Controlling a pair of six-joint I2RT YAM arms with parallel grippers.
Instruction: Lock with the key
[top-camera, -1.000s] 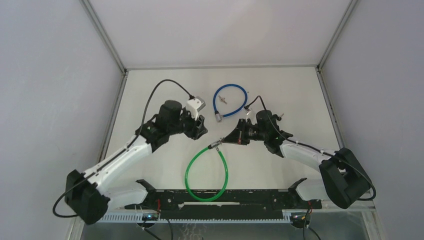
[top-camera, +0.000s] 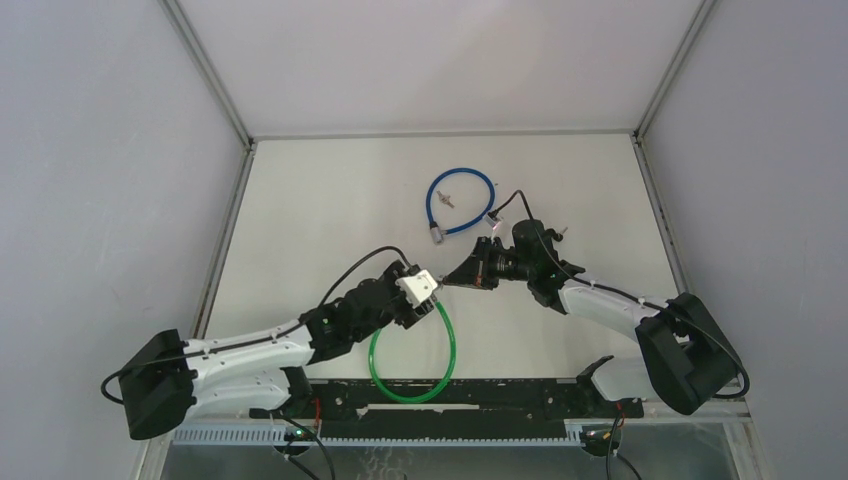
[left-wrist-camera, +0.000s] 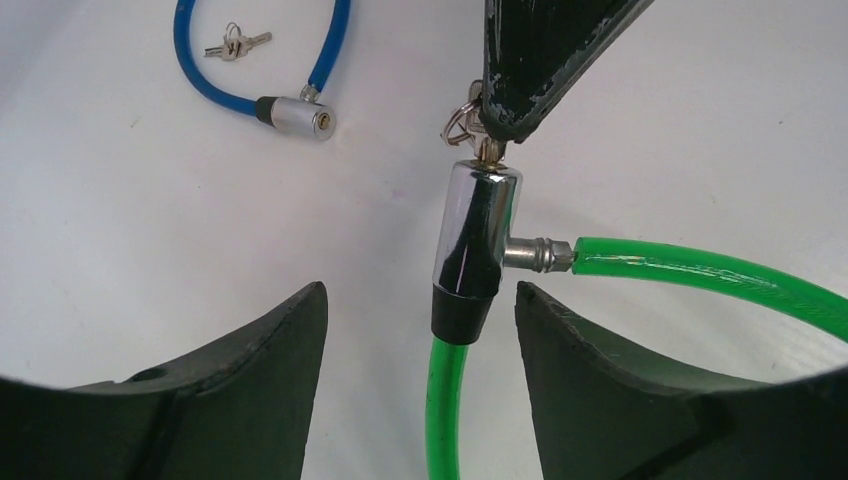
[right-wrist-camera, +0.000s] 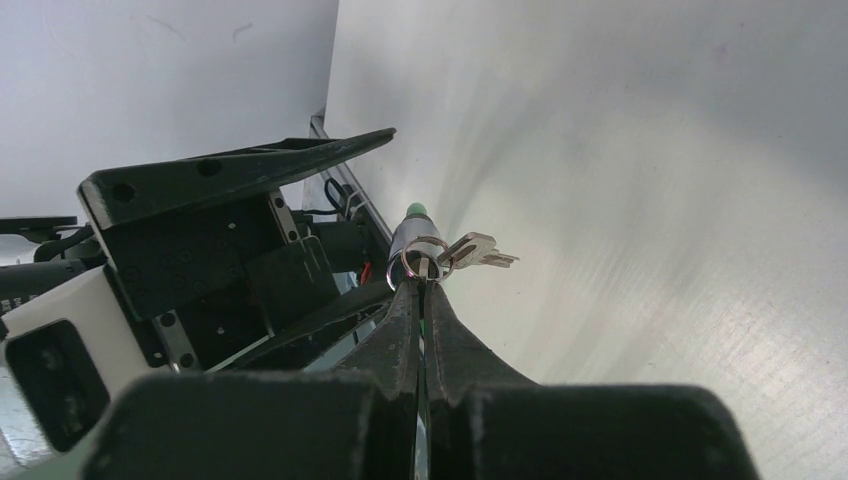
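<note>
The green cable lock (top-camera: 450, 350) lies at the front middle. Its chrome cylinder (left-wrist-camera: 472, 225) has a key with a ring of keys (left-wrist-camera: 462, 125) at its end, where my right gripper is shut at the key; what is between its fingertips is hard to see. In the right wrist view more keys (right-wrist-camera: 475, 250) hang from the ring. My left gripper stands open around the lock body, its fingers apart from it on both sides, low over the lock.
A blue cable lock (top-camera: 460, 170) lies at the back middle, with its loose keys (top-camera: 446, 200) inside the loop. The table's left and back-right areas are clear.
My left arm has swung down and toward the front right, from left of the blue lock to over the green lock's cylinder. The right gripper has stayed in place at the key.
</note>
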